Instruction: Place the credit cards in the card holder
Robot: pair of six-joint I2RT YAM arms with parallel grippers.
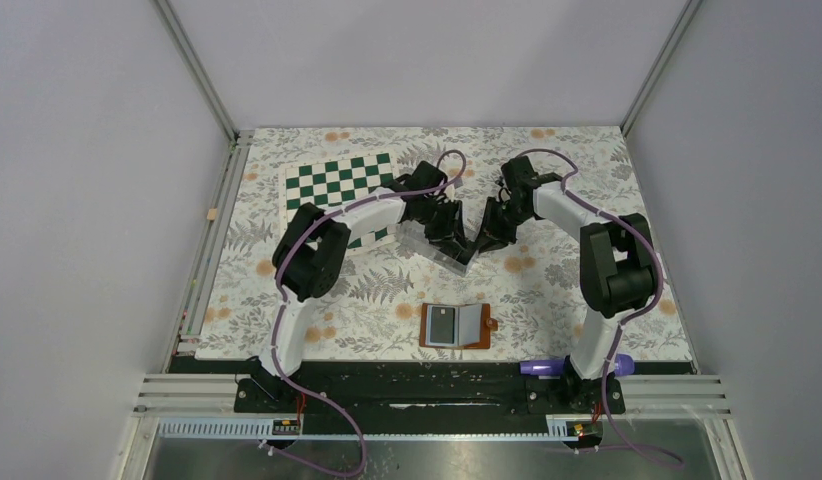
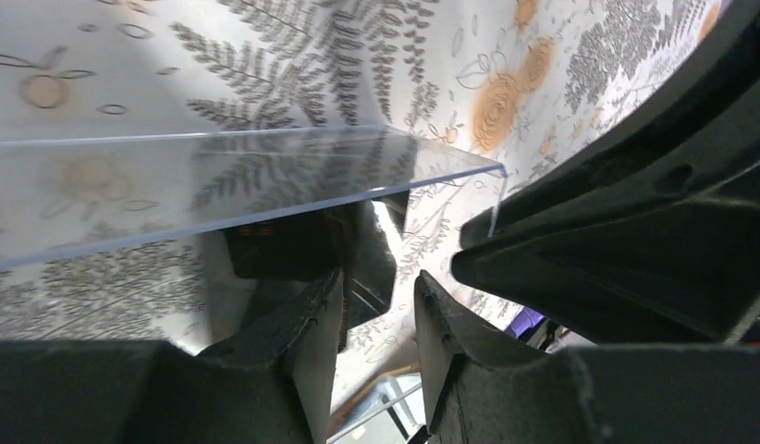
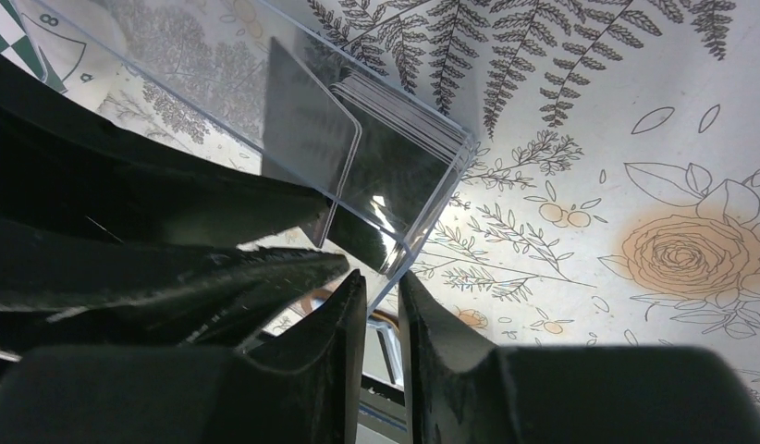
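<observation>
A clear acrylic box lies at the table's middle between my grippers, holding dark cards, one of them tilted; the dark cards also show in the left wrist view (image 2: 362, 268). My left gripper is over the box, its fingers a little apart with the edge of a tilted dark card between them. My right gripper is at the box's corner, fingers narrowly apart around the clear wall's end; whether they touch it is unclear. An open brown card holder (image 1: 475, 340) lies at the front centre.
A green checkered board (image 1: 327, 175) lies at the back left, partly under my left arm. A purple cylinder (image 1: 537, 368) lies along the front right edge. The cloth is clear around the card holder and at the back right.
</observation>
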